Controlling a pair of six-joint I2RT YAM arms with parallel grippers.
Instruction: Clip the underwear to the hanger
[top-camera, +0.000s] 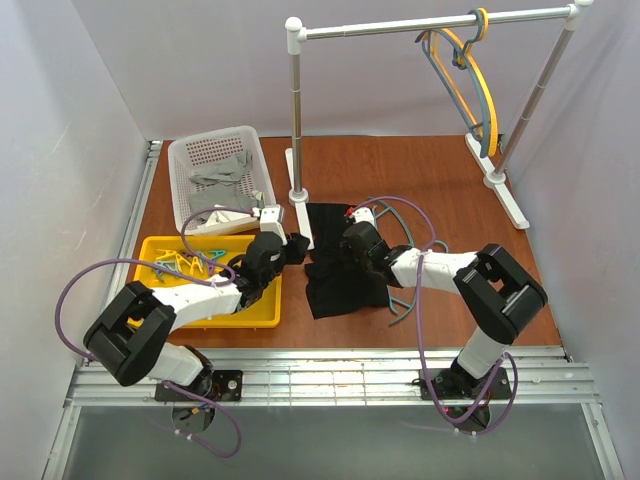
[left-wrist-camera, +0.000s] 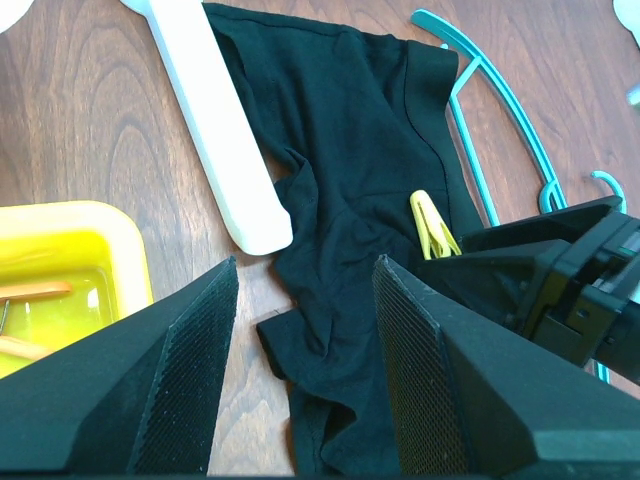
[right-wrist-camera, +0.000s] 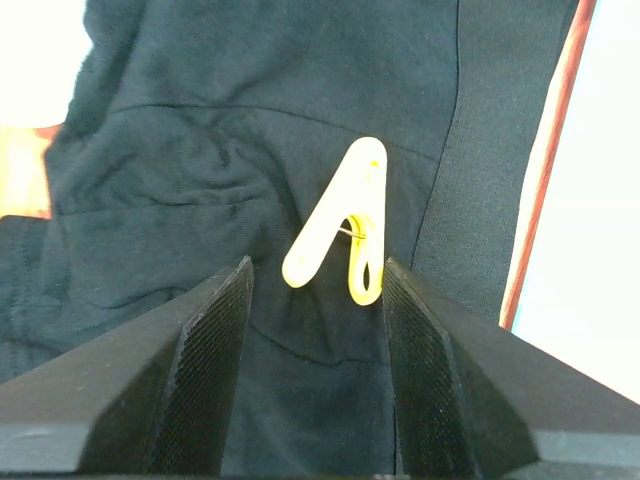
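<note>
Black underwear (top-camera: 340, 290) lies spread on the table, partly over a light-blue hanger (left-wrist-camera: 520, 115). A yellow clip (right-wrist-camera: 335, 200) rests on the cloth, between the fingertips of my right gripper, which stands part open; in the top view that gripper hides the clip. My left gripper is open above the cloth near the yellow bin, nothing between its fingers, the right gripper showing at the right of its view.
The yellow bin (top-camera: 255, 315) with clips is at left, a white basket (top-camera: 180, 170) with grey cloths behind it. The rack (top-camera: 435, 22) carries grey and orange hangers; its white foot (left-wrist-camera: 225, 150) borders the underwear. Table is clear at back right.
</note>
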